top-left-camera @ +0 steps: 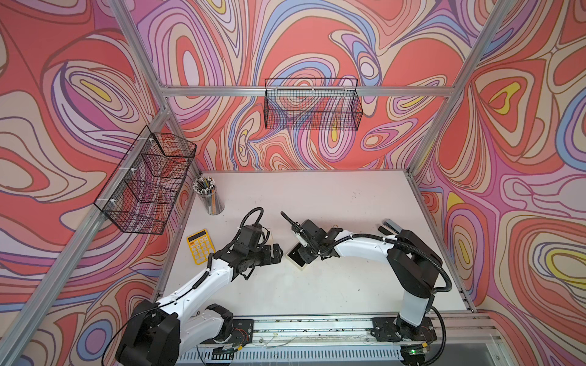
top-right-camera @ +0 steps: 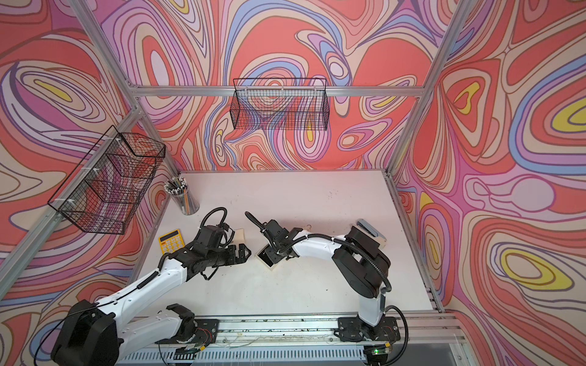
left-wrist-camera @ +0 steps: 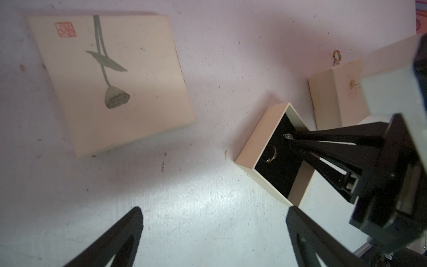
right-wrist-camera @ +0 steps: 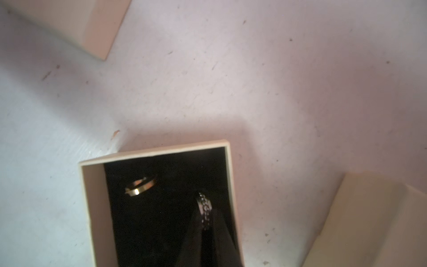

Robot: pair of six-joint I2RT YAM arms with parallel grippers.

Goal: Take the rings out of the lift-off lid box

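Note:
The open cream box [left-wrist-camera: 269,129] with a black lining sits on the table between my two arms. Inside it, a gold ring [right-wrist-camera: 141,186] stands in the lining. My right gripper reaches into the box, shut on a silver ring [right-wrist-camera: 203,205] with a patterned band; the ring is still low, at the lining. The square lid [left-wrist-camera: 120,84], painted with a lotus pod, lies flat on the table, apart from the box. Above bare table, my left gripper stands open with nothing between its fingers.
A smaller cream block [left-wrist-camera: 327,95] lies beyond the box, a gold ring [left-wrist-camera: 336,57] beside it. The yellow calculator [top-left-camera: 200,246] and pen holder [top-left-camera: 212,201] stand at the left. Table in front of the box is clear.

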